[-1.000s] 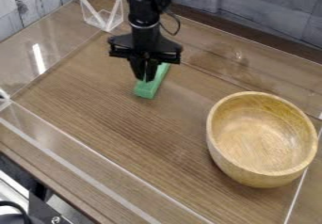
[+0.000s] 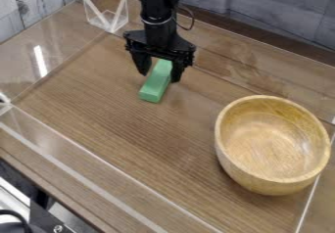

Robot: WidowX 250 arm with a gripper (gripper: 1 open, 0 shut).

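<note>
My black gripper point(image 2: 159, 57) is low over the upper middle of the wooden table, at the top end of a green oblong object point(image 2: 155, 88). Its fingers straddle or hover just over that end; whether they touch it or how far they are apart, I cannot tell.
A large tan bowl point(image 2: 271, 182) occupies the lower right of the table. Clear plastic pieces lie at the left edge. The lower left and middle of the tabletop are clear.
Since a second ago the gripper has moved slightly to the right, around the top of the green object, which stays in about the same place.
</note>
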